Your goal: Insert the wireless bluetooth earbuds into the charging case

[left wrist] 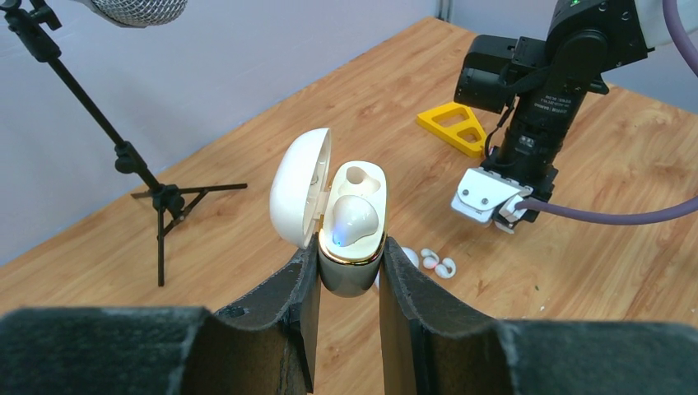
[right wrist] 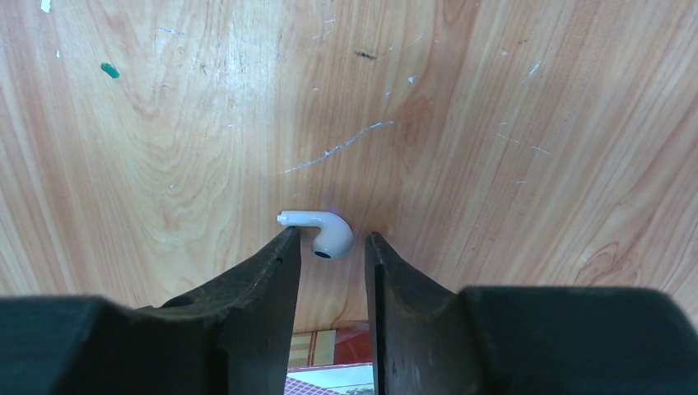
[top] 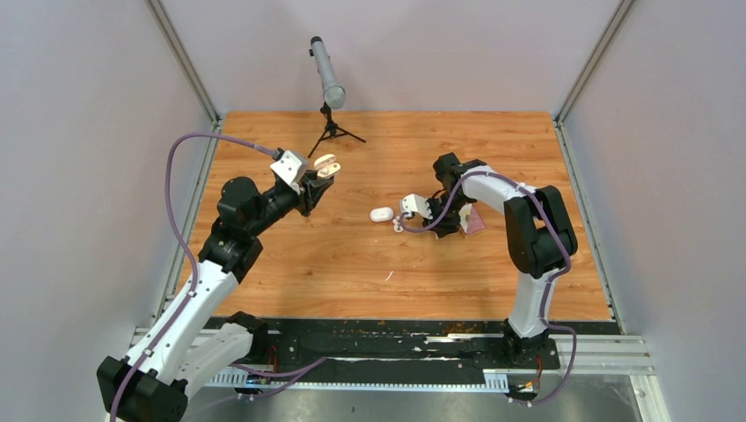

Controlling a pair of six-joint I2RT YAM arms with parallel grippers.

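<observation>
My left gripper is shut on the white charging case (left wrist: pixel 354 218), held upright with its lid open; one well looks empty, the other holds a white shape with a blue glow. In the right wrist view my right gripper stands part open, its fingertips either side of a white earbud (right wrist: pixel 333 237) lying on the wood. A pair of small white earbuds (top: pixel 398 225) lies left of the right gripper in the top view, beside a white case-like object (top: pixel 382 214).
A tripod (top: pixel 331 127) with a grey cylinder (top: pixel 325 72) stands at the back. A yellow triangle (left wrist: pixel 436 118) lies behind the right arm, and a pink card (top: pixel 473 224) beside it. The table's front is clear apart from small marks.
</observation>
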